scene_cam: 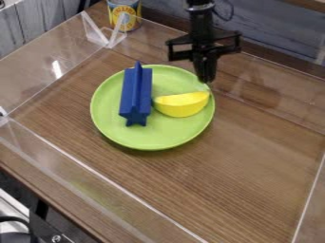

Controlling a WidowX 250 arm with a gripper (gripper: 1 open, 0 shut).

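A black robot gripper (203, 72) hangs above the back right rim of a green plate (152, 137), shut with nothing visible between its fingers. On the plate lie a long blue block (136, 95) at the left and a yellow wedge-shaped piece (181, 103) at the right, just below and in front of the gripper.
A can (124, 16) stands at the back left. The wooden table (229, 180) is clear at the front and right. Clear walls or edges border the workspace at left, back and right.
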